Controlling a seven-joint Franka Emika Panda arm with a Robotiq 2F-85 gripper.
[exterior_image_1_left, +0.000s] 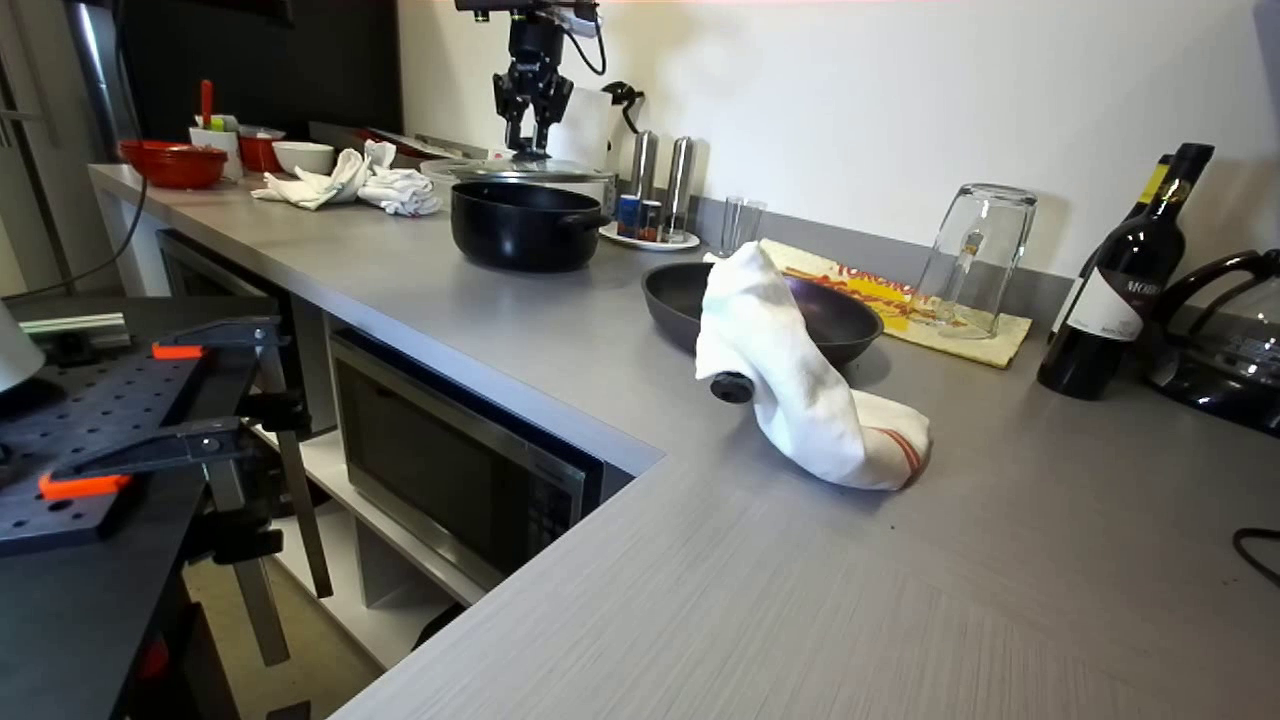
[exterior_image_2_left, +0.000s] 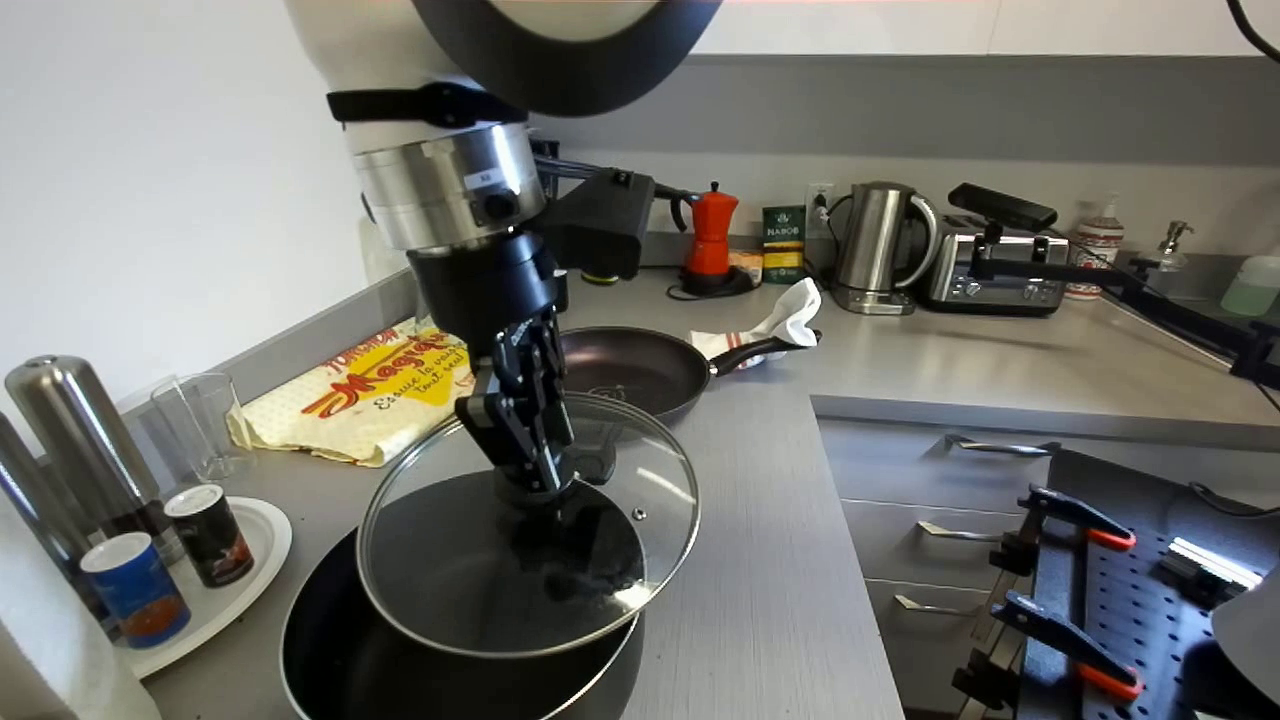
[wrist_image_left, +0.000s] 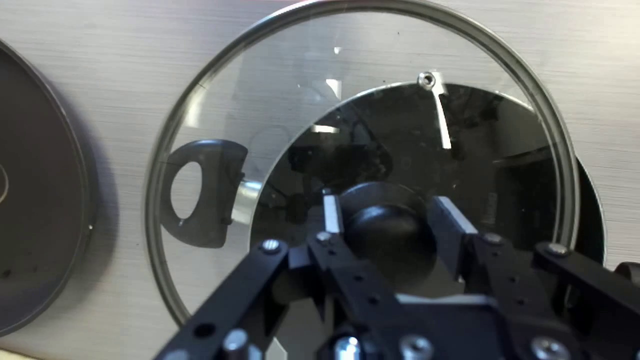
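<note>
My gripper (exterior_image_2_left: 536, 486) is shut on the dark knob (wrist_image_left: 387, 231) of a round glass lid (exterior_image_2_left: 420, 576) with a metal rim. The lid is over the black pot (exterior_image_1_left: 523, 228), shifted toward the frying pan instead of centred. Through the glass in the wrist view, one pot handle (wrist_image_left: 207, 153) shows inside the lid's outline. Part of the pot's opposite side shows beyond the lid's edge at right. In exterior view 1 the lid appears just above the pot's rim; whether they touch anywhere cannot be told.
A frying pan (exterior_image_2_left: 642, 372) sits beside the pot, a white towel (exterior_image_1_left: 780, 360) draped at its handle. Behind the pot, a white plate (exterior_image_2_left: 266, 528) carries small shakers near tall metal mills (exterior_image_2_left: 94, 432). Bare counter (exterior_image_2_left: 762, 540) lies along the front.
</note>
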